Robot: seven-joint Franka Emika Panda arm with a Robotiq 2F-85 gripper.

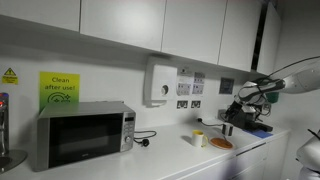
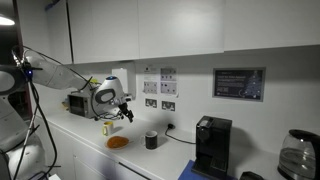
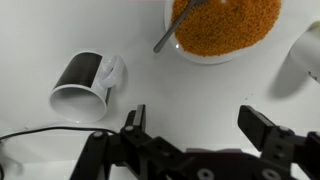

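My gripper stands open above the counter, its dark fingers wide apart and nothing between them. A plate of orange-brown grains [image 3: 228, 30] lies at the top of the wrist view, with a dark utensil [image 3: 180, 22] across its edge. To the left in that view is a dark mug [image 3: 76, 72], pale inside, its handle towards the plate. A pale mug [image 3: 309, 55] is cut off at the right edge. In exterior view 2, a yellow mug [image 2: 108, 128] and the dark mug [image 2: 151, 141] flank the plate [image 2: 118, 142], with my gripper [image 2: 125, 111] above the counter.
A microwave [image 1: 84, 134] occupies the counter's left end in exterior view 1. In exterior view 2, a black coffee machine [image 2: 212, 146] and a glass jug [image 2: 298, 155] stand at the right. Wall cupboards [image 2: 180, 30] hang overhead. Bare counter shows between my fingers.
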